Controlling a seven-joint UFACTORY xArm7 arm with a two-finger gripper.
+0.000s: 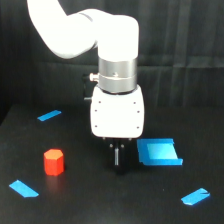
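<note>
A white robot arm reaches down into the middle of the view, with its gripper [117, 150] low over the dark table. Its thin fingers are dark against the dark surface, so their spacing and anything between them are hard to make out. A red hexagonal block [54, 161] sits to the left. A blue taped square [159, 152] lies just right of the gripper.
Short blue tape strips lie at the back left [49, 114], front left [24, 188] and front right [195, 196]. The table around the block and in front of the gripper is clear. A dark backdrop stands behind.
</note>
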